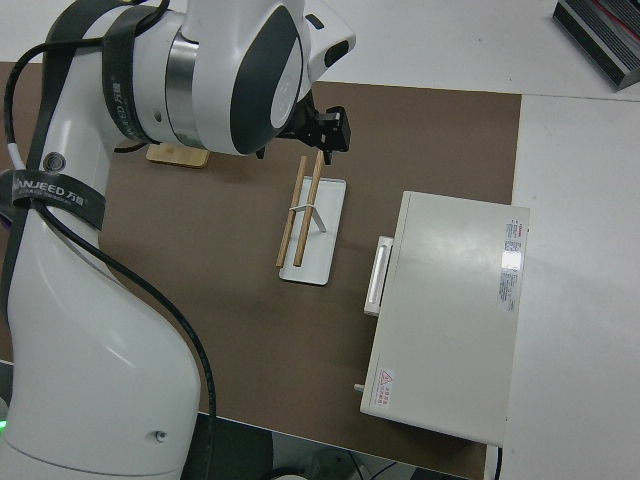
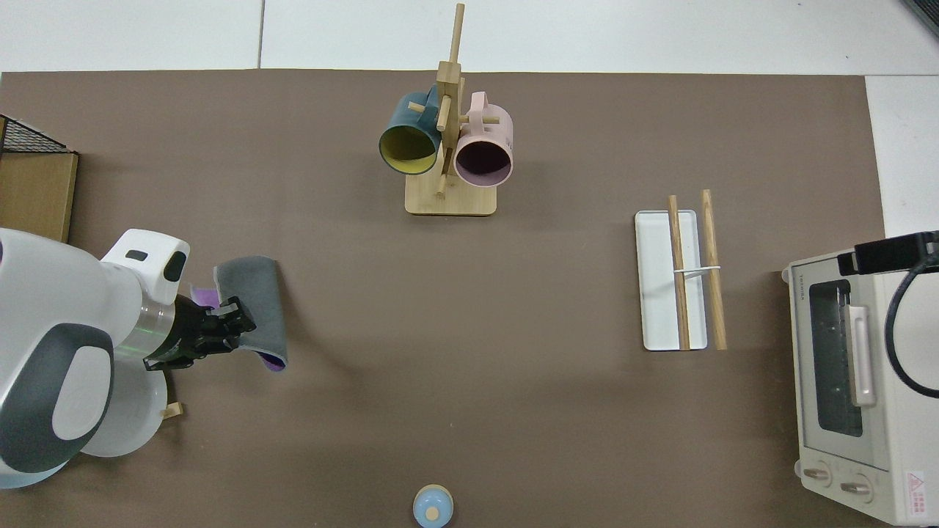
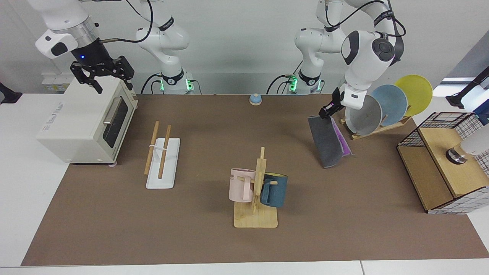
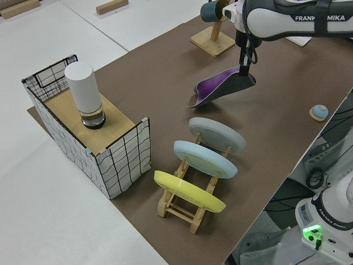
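A grey cloth with a purple underside (image 2: pixel 255 299) is raised off the mat at the left of the top view, directly beneath one arm's black gripper (image 3: pixel 326 112), beside the plate rack. In the right view the cloth (image 4: pixel 229 83) hangs curved from that gripper; whether the fingers are shut on it is hard to see. The other arm's gripper (image 3: pixel 103 73) is over the white oven (image 3: pixel 80 128), open.
A mug tree with blue and pink mugs (image 2: pixel 482 149), a white tray with two wooden sticks (image 2: pixel 656 281), a wire-sided shelf (image 3: pixel 426 183), plates in a rack (image 4: pixel 190 189) and a small blue round object (image 2: pixel 432 507) stand around the mat. The middle is clear.
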